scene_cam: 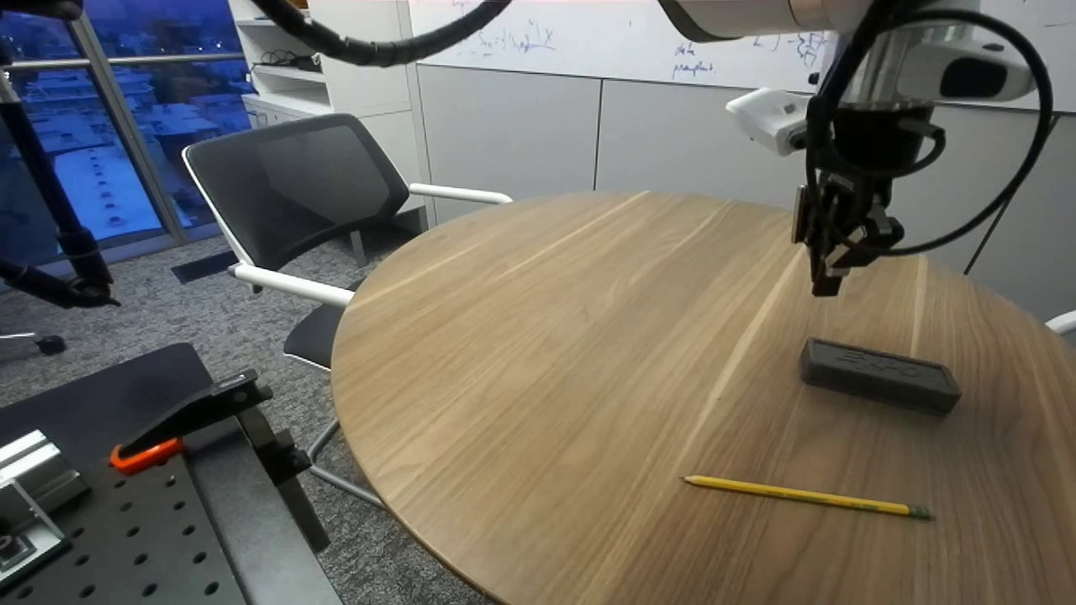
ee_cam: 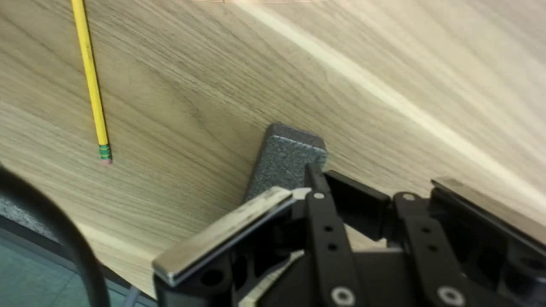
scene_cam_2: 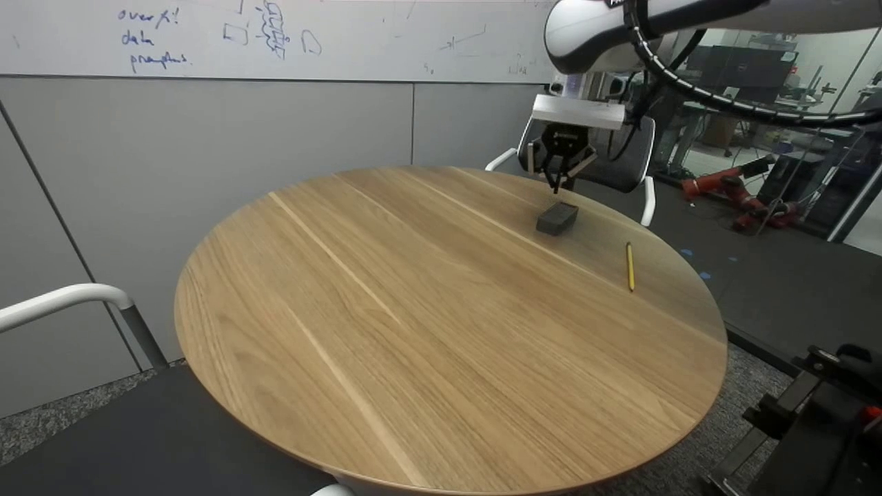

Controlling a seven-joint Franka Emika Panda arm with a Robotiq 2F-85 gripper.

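A dark grey whiteboard eraser (scene_cam: pixel 880 376) lies flat on the round wooden table, with no gripper touching it in either exterior view. My gripper (scene_cam: pixel 827 282) hangs above the table, clear of the eraser, on its far side in exterior view 1. Exterior view 2 also shows a gap between the gripper (scene_cam_2: pixel 555 189) and the eraser (scene_cam_2: pixel 556 218). The wrist view looks past the dark fingers (ee_cam: pixel 327 230), which cover part of the eraser (ee_cam: pixel 289 158). Dark parts overlap between them, so their closure and anything small in there cannot be made out.
A yellow pencil (scene_cam: pixel 807 495) lies on the table (scene_cam: pixel 565 333), nearer the exterior view 1 camera than the eraser. The table's middle is bare. Chairs stand around it, one mesh-backed chair (scene_cam: pixel 303 181) close to the edge. A black cable loops beside the gripper.
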